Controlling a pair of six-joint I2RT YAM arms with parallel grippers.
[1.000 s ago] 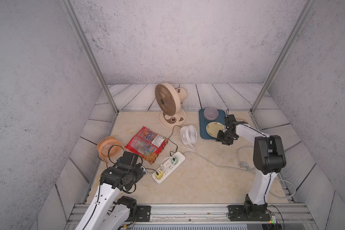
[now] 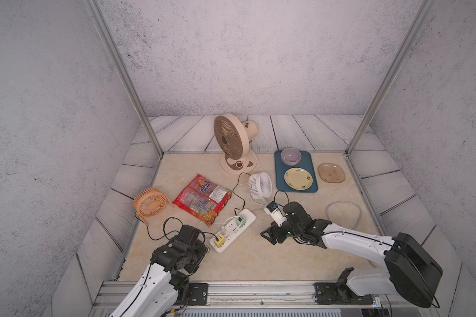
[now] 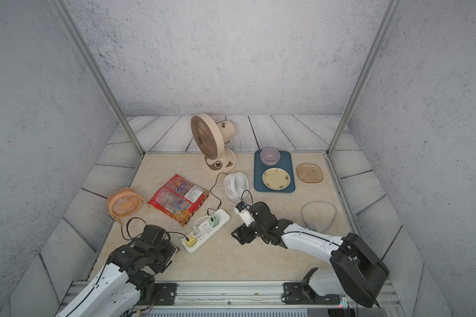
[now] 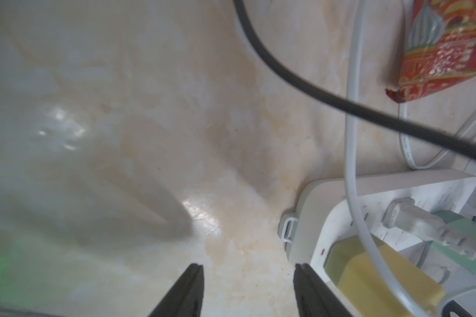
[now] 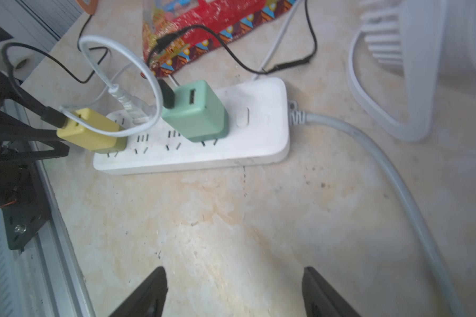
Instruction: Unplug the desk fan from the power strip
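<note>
A white power strip (image 2: 232,228) lies at front centre, holding a yellow plug block (image 4: 380,274), a green plug block (image 5: 193,108) and a white plug (image 5: 132,108). My left gripper is open just left of the strip's end, with nothing between its fingers. My right gripper is open over bare table to the right of the strip. Desk fans stand around it: orange (image 2: 150,201), white (image 2: 260,186) and a large beige one (image 2: 231,138). Which cord belongs to which fan is hard to tell.
A red snack bag (image 2: 202,198) lies behind the strip. At the back right are a blue tray (image 2: 280,185) with bowl and plate, and a small tan dish (image 2: 331,172). Cables cross the table; the front centre is otherwise clear.
My right arm has swung from over the tray down and left toward the strip. My left gripper has moved down toward the front, near the strip's left end.
</note>
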